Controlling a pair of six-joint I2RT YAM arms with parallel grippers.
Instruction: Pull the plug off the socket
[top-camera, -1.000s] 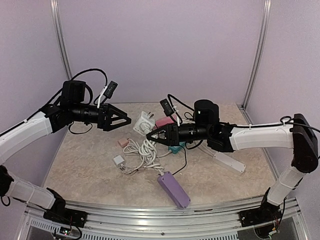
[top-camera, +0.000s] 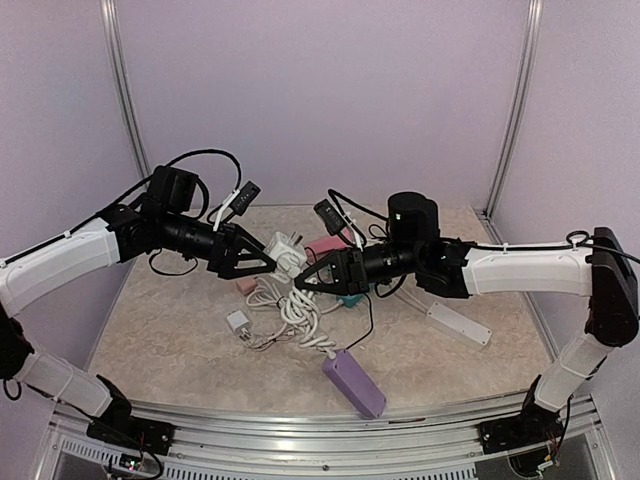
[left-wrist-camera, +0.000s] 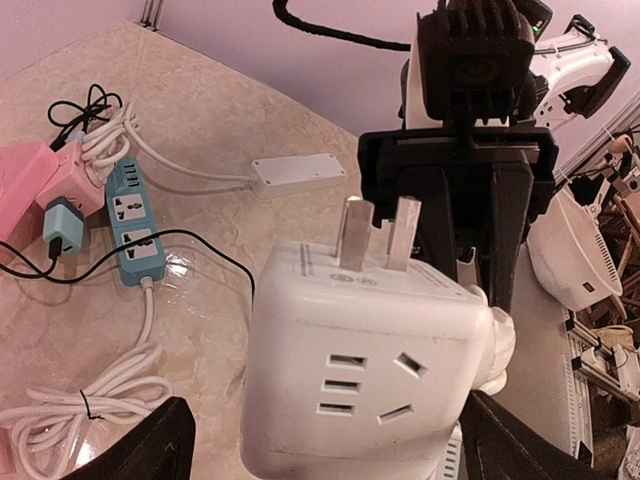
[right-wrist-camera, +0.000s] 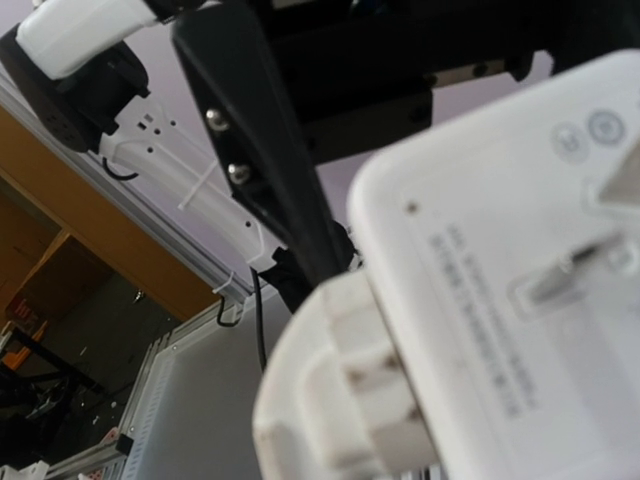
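Note:
A white cube-shaped socket adapter (left-wrist-camera: 350, 370) with two metal prongs is held up between the arms; slots show on its face in the left wrist view. Against its side sits a white plug (right-wrist-camera: 335, 390) with a coiled cable (top-camera: 298, 312) hanging below. My right gripper (top-camera: 305, 278) is shut on the plug; the dark finger (right-wrist-camera: 265, 150) in the right wrist view is my left gripper's, beside the adapter. From the left, my left gripper (top-camera: 273, 262) is open, its fingers (left-wrist-camera: 160, 440) to either side of the adapter. Whether they touch it I cannot tell.
A purple power strip (top-camera: 354, 384) lies near the front edge under the cable. A small white plug (top-camera: 238, 322), a white strip (top-camera: 459, 324), a teal strip (left-wrist-camera: 134, 225) and a pink block (left-wrist-camera: 75, 185) rest on the table. The front right table area is free.
My left gripper has moved right, from apart to around the adapter. The right gripper, adapter and cable have shifted only slightly, and the purple strip moved a little to the right.

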